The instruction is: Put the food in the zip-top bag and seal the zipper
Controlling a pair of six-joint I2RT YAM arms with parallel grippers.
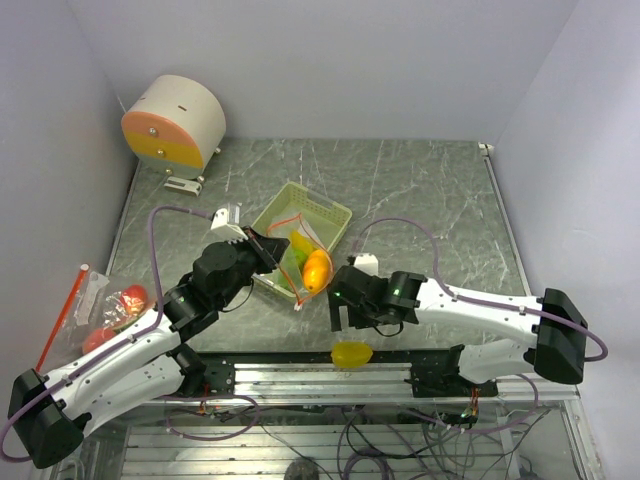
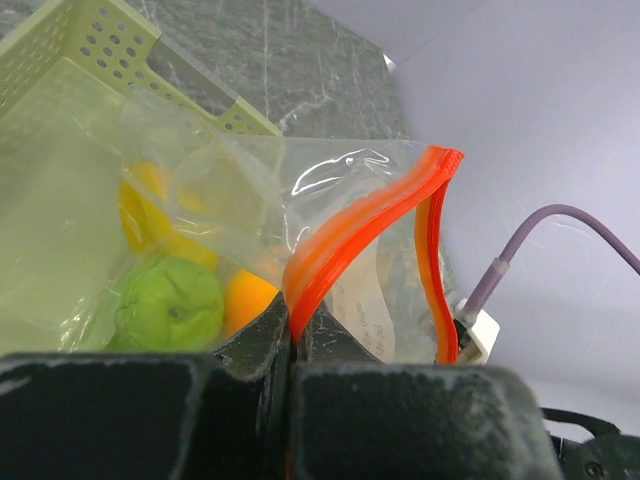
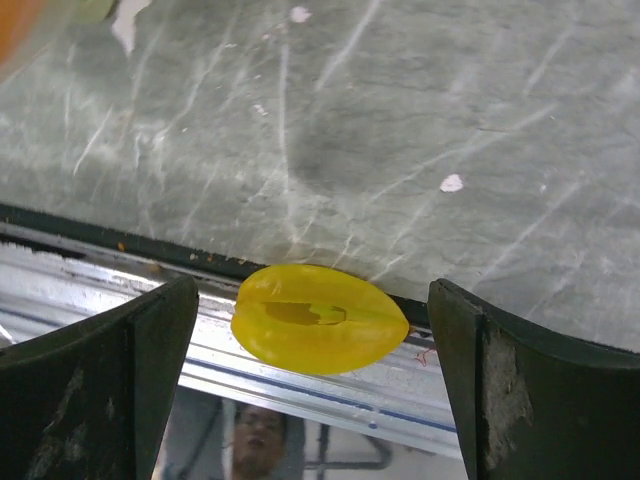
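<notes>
A clear zip bag with an orange zipper (image 2: 350, 235) stands spread at the mouth over the pale green basket (image 1: 335, 212). My left gripper is shut on the bag's zipper edge. Through the film show a green food piece (image 2: 170, 305), a yellow piece (image 2: 150, 215) and an orange one (image 1: 316, 272). A loose yellow food piece, shaped like a lemon or pepper (image 3: 320, 320), lies at the table's front edge, over the metal rail. My right gripper is open above it, its fingers (image 3: 150, 370) apart on either side in the wrist view, seemingly not touching it.
Another orange-zippered bag (image 1: 100, 310) with reddish food lies at the left. A rounded cream and orange container (image 1: 175, 125) stands at the back left. The metal rail (image 1: 300, 378) runs along the front. The table's right side is clear.
</notes>
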